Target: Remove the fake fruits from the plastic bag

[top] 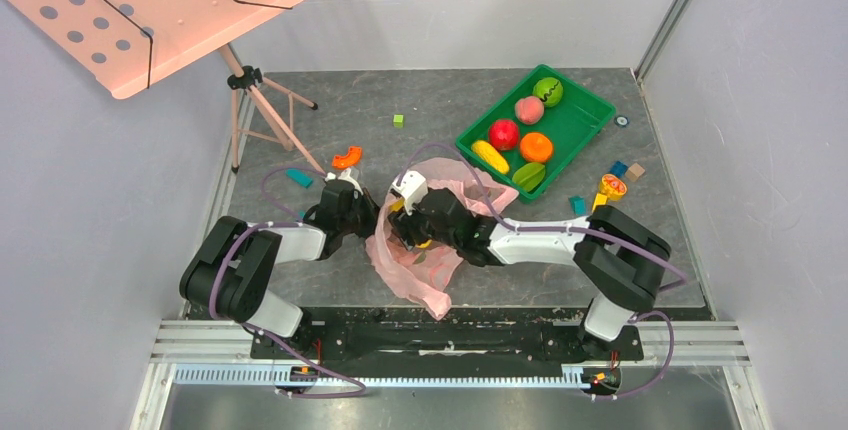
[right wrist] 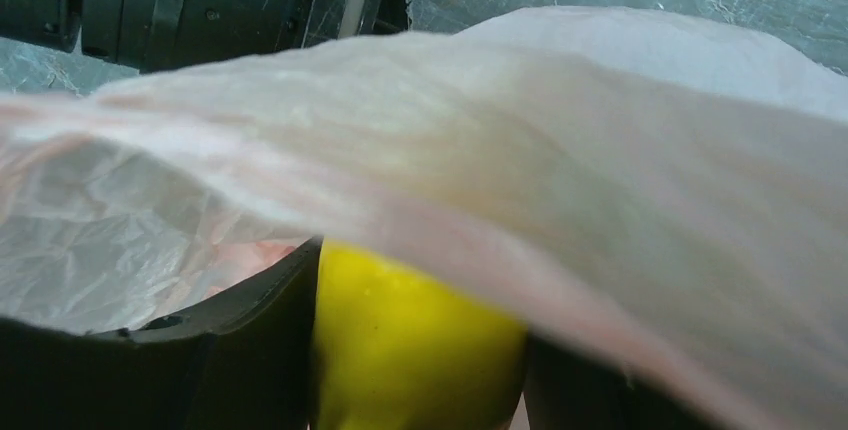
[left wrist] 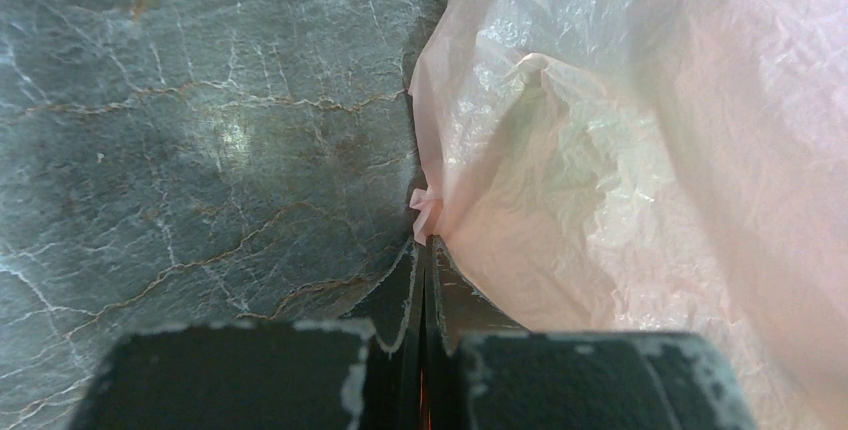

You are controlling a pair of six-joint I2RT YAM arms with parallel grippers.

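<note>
The pink plastic bag (top: 425, 275) lies open at the front centre. My left gripper is shut at the bag's left edge, where a small crumple of plastic (left wrist: 425, 205) touches its tips. My right gripper (top: 405, 220) reaches inside the bag. In the right wrist view a yellow fake fruit (right wrist: 410, 350) sits between its fingers, partly hidden by the plastic; whether they grip it is unclear. The green tray (top: 573, 142) holds a watermelon (top: 547, 92), peach, apple, orange, corn and starfruit.
An orange arc piece (top: 347, 157), a cyan block (top: 299, 177) and a green cube (top: 398, 121) lie behind the arms. Several blocks and a round slice (top: 613, 187) lie right of the tray. A pink stand (top: 270, 110) is at the back left.
</note>
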